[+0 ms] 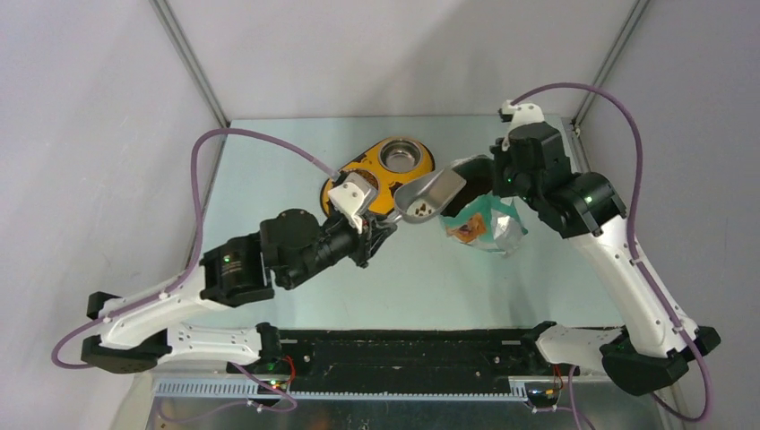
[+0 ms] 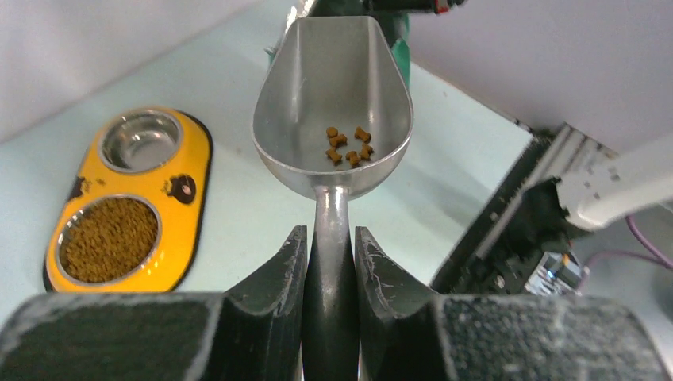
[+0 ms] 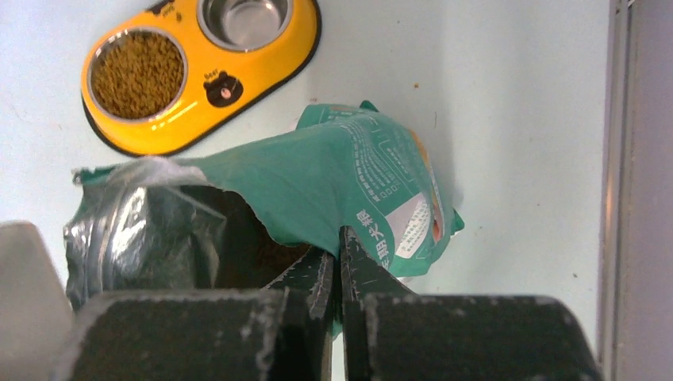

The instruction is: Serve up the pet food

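Note:
A metal scoop (image 2: 332, 87) holds a few bone-shaped brown kibbles (image 2: 349, 148) in its bowl. My left gripper is shut on its handle (image 2: 332, 218). Just right of the scoop, in the top view, the green food bag (image 1: 488, 219) stands with its dark mouth towards the scoop. My right gripper is shut on the bag's rim, pinching the green film (image 3: 317, 214). Left of the bag lies the yellow double feeder (image 2: 190, 210); one bowl is full of brown kibble (image 2: 109, 240), while the other, a steel bowl (image 2: 141, 140), looks empty.
One small crumb (image 3: 416, 85) lies on the pale table (image 1: 403, 287) beyond the bag. Free table stretches in front of the feeder and bag. A wall (image 1: 403, 63) closes off the back, and a metal rail (image 3: 613, 198) runs along the right side.

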